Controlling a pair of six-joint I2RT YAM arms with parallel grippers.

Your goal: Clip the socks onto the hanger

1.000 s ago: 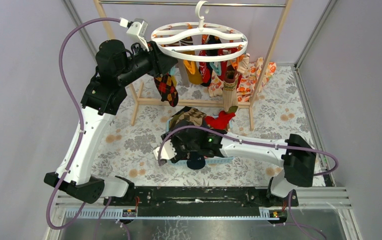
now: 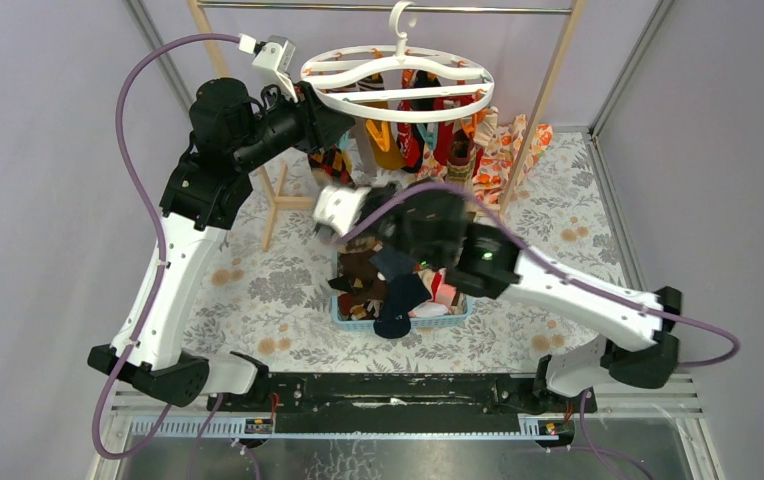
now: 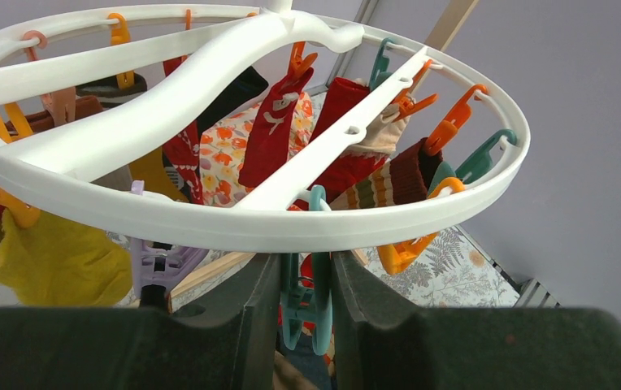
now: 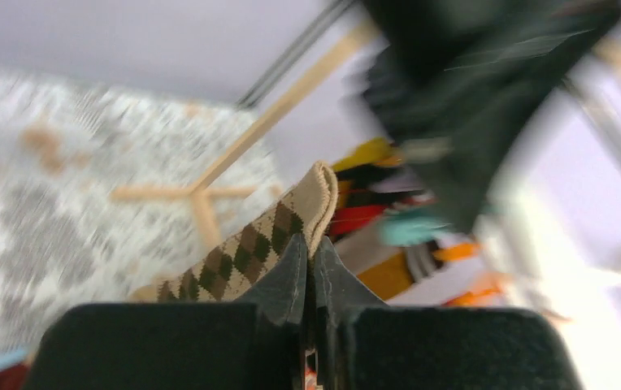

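Observation:
The white round hanger (image 2: 398, 113) hangs from the rail with several socks clipped around it. At its front left my left gripper is shut on a teal clip (image 3: 306, 313); the clip's lower jaws show below the ring with no sock visibly between them. My right gripper is shut on the upper edge of a brown-and-beige argyle sock (image 4: 250, 253), which trails off to the left in the right wrist view. From the top, the right arm covers that gripper and most of the sock, between basket and hanger.
Below stands a light blue basket (image 2: 438, 321) with several loose socks. Wooden stand legs (image 2: 274, 205) flank the hanger. Clipped nearby are a yellow sock (image 3: 71, 260) and a striped sock (image 3: 388, 179); a lilac clip (image 3: 154, 264) hangs left of the teal one.
My right arm has risen from the basket toward the hanger, bringing the argyle sock with it, and is blurred by motion. The left arm and hanger have stayed in place.

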